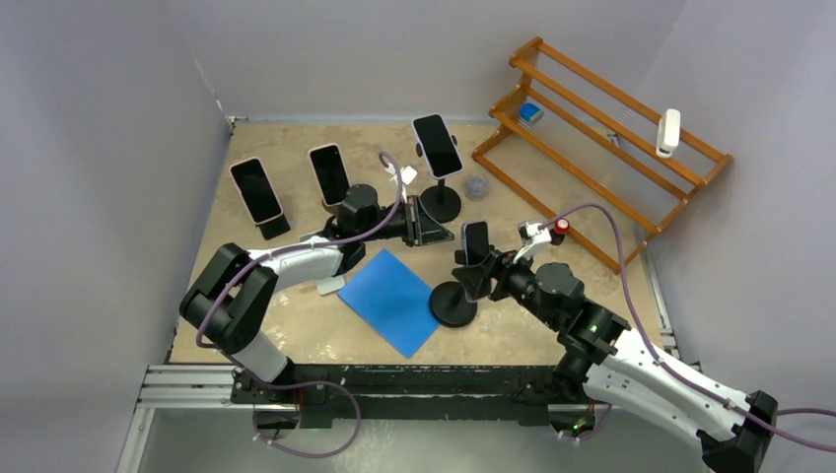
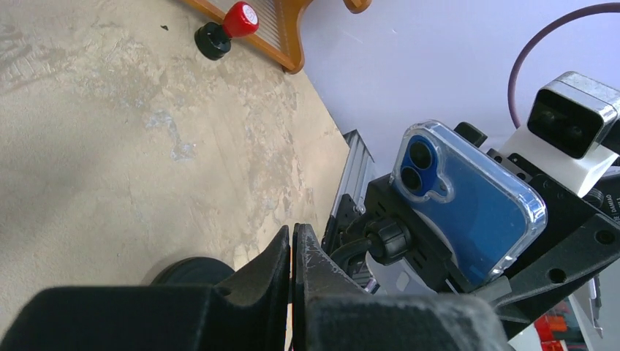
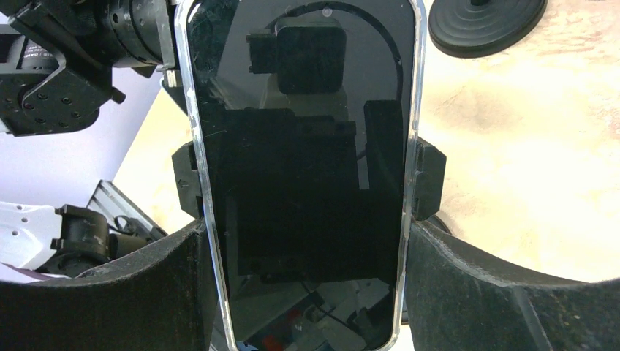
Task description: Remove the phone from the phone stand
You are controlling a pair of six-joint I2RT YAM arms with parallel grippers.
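The phone (image 3: pixel 311 168), in a clear case, fills the middle of the right wrist view, with my right gripper shut on its two side edges. Small black blocks of the phone stand's holder (image 3: pixel 429 179) still clasp both its sides. From the left wrist view, the phone's blue back (image 2: pixel 479 212) leans against that holder, joined to a ball joint and stem. In the top view the stand's round black base (image 1: pixel 452 304) sits below the phone. My left gripper is shut with nothing between its fingertips, and the holder is outside them, to their right.
A second phone on a stand (image 1: pixel 437 148) stands behind, with more phones (image 1: pixel 256 190) at left. A blue sheet (image 1: pixel 396 304) lies left of the base. The wooden rack (image 1: pixel 601 128), red-topped stamp (image 1: pixel 561 227) and clear jar (image 1: pixel 476 187) are farther right.
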